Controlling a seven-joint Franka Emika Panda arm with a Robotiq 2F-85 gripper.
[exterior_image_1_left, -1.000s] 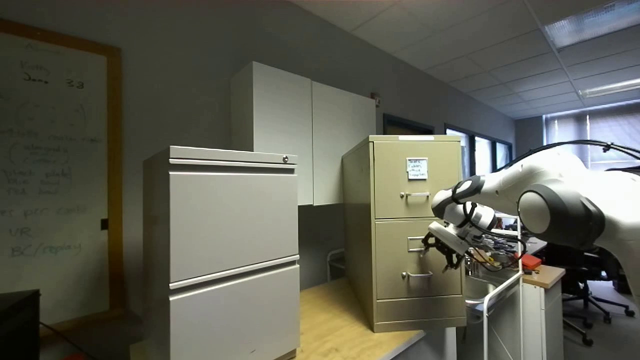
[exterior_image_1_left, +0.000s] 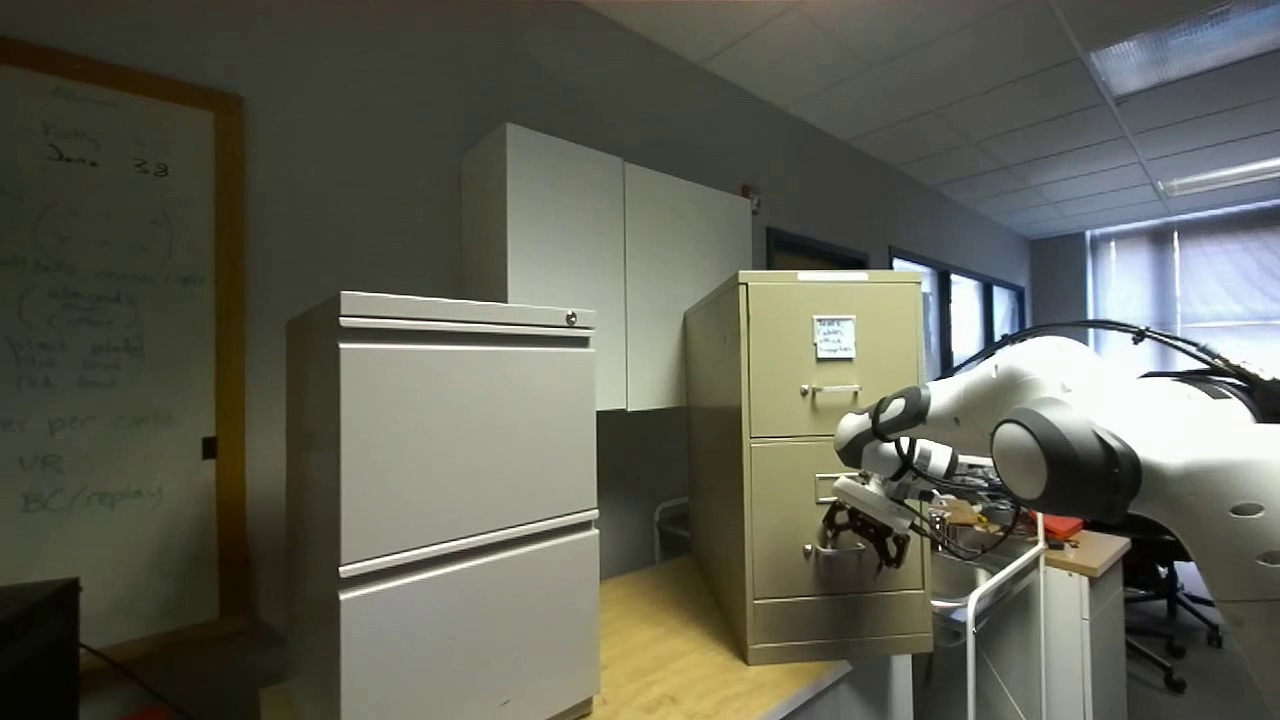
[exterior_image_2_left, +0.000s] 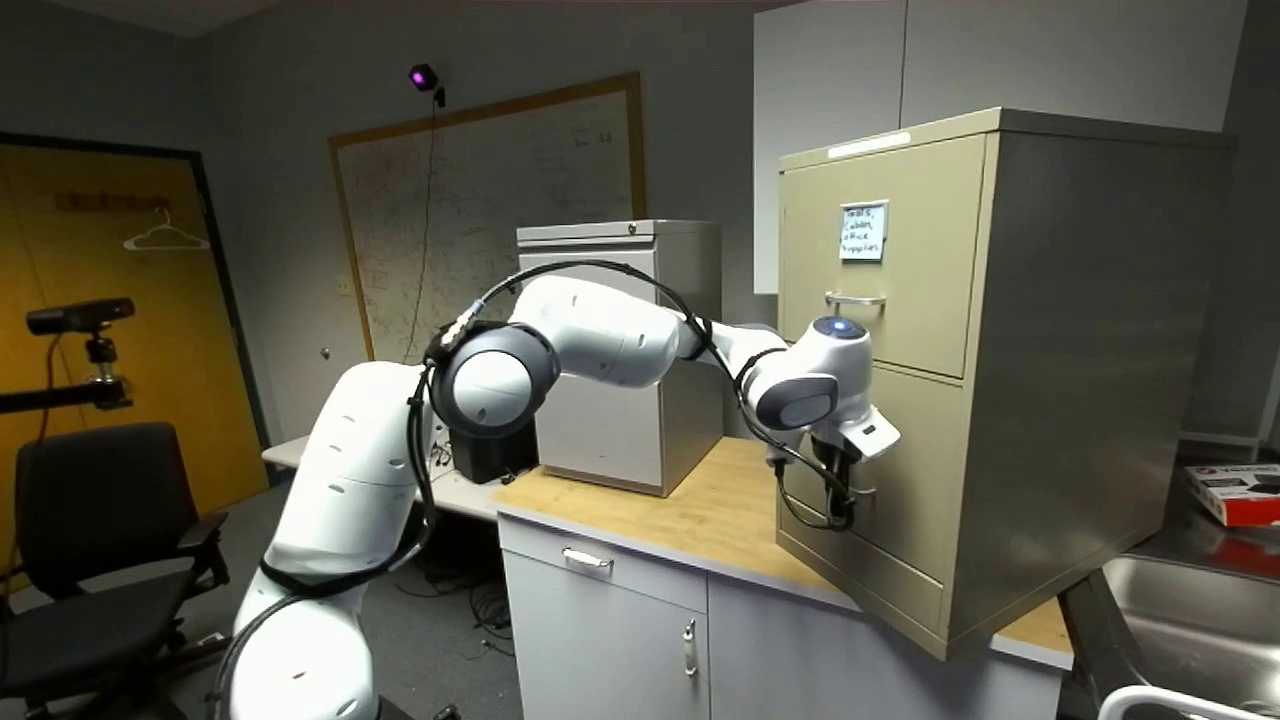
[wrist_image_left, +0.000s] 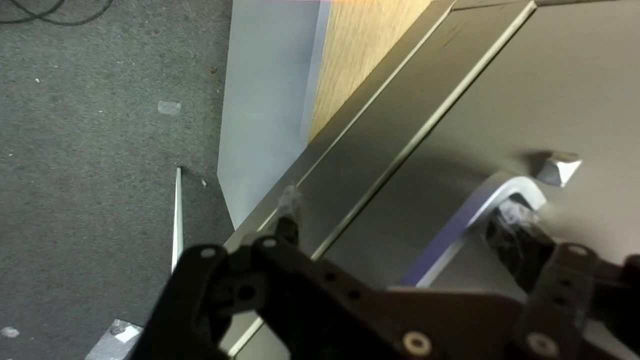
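A tan filing cabinet (exterior_image_2_left: 894, 420) stands on the wooden counter with both of its drawers closed. My gripper (exterior_image_1_left: 860, 552) is at the lower drawer's front, over its metal handle (exterior_image_1_left: 837, 551). In the wrist view that handle (wrist_image_left: 453, 231) runs diagonally between my spread fingers. The right finger (wrist_image_left: 519, 231) overlaps the handle's upper end, close to the small square latch (wrist_image_left: 559, 168); whether it touches is unclear. My left finger (wrist_image_left: 290, 210) is on the other side, apart from the handle. The gripper is open and holds nothing.
A grey two-drawer cabinet (exterior_image_1_left: 465, 456) stands left of the tan one, with bare wooden counter (exterior_image_1_left: 654, 618) between. A white rail (exterior_image_1_left: 1005, 576) rises just right of the tan cabinet, near a sink (exterior_image_2_left: 1200, 618). The upper drawer handle (exterior_image_2_left: 854, 300) is above my gripper.
In exterior view 1 my arm has moved left and down. The gripper has come from above and right of the lower handle to a place over it. The drawers look unchanged.
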